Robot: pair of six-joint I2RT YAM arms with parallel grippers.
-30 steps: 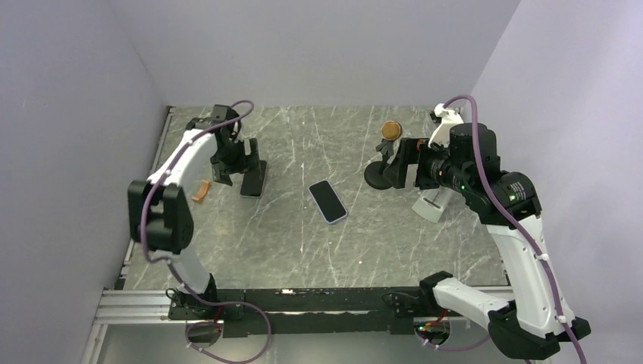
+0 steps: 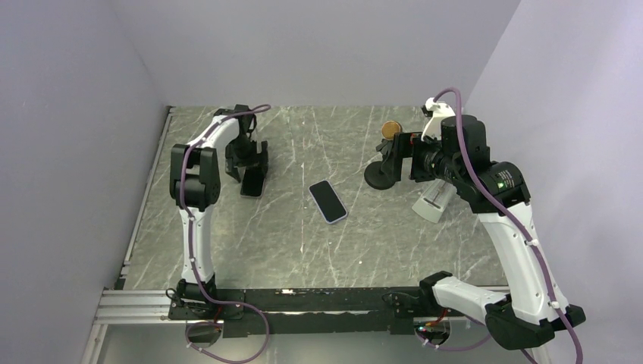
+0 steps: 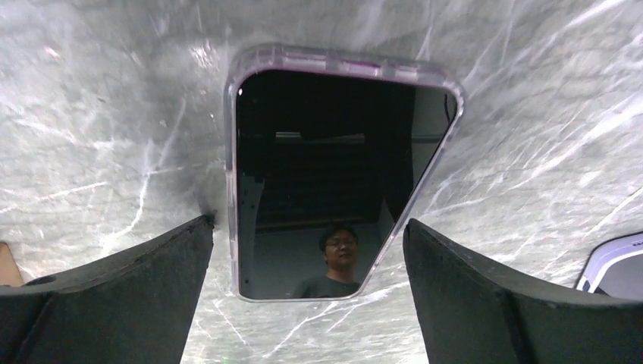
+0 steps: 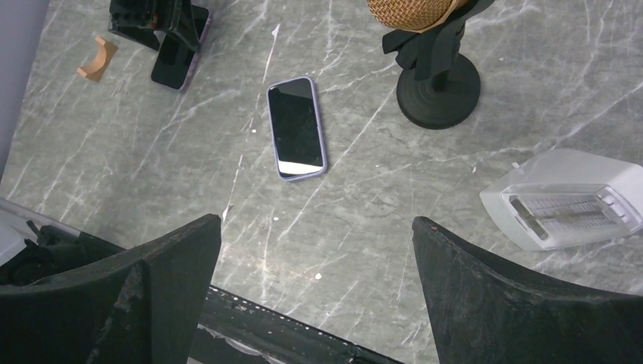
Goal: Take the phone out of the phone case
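A dark phone (image 3: pixel 318 182) in a clear, faintly pink-tinted case (image 3: pixel 341 63) lies face up on the left side of the table. My left gripper (image 2: pixel 246 173) is over it, fingers open, one finger on each side of the phone. In the left wrist view the right fingertip (image 3: pixel 418 236) is close to the case edge, with a wider gap at the left fingertip; contact cannot be told. Another phone (image 2: pixel 327 202) with a lavender edge lies mid-table. On the right, my open right gripper hangs above the table, nothing between its fingers.
A black stand (image 4: pixel 438 92) with a round woven-looking top (image 4: pixel 409 14) stands at the back right. Beside it is a white box-like device (image 4: pixel 565 201). A small tan curved piece (image 4: pixel 97 61) lies left of the cased phone. The front middle is clear.
My left gripper has shifted right, from the phone's left side to above it. The right arm has drifted slightly left. Both phones stay in place.
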